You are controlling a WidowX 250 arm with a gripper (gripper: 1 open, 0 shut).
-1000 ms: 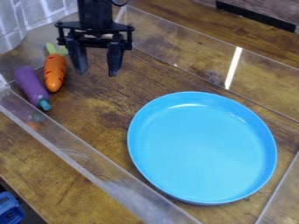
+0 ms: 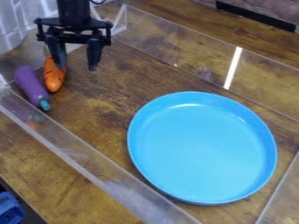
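Observation:
My black gripper (image 2: 75, 51) is at the upper left, its two fingers open and hanging down around and beside the top of an orange carrot (image 2: 52, 77). The carrot stands out against the dark wooden floor, with its upper end partly hidden by the gripper. A purple eggplant-like toy (image 2: 31, 87) lies just left of the carrot. A large empty blue plate (image 2: 201, 145) occupies the right side.
Clear plastic walls (image 2: 87, 162) border the wooden area at left, back and right. A blue object (image 2: 9, 210) is at the lower left outside the wall. The middle floor is clear.
My gripper has moved left, from right of the carrot to over its upper end, and slightly up. The toys and plate look unmoved.

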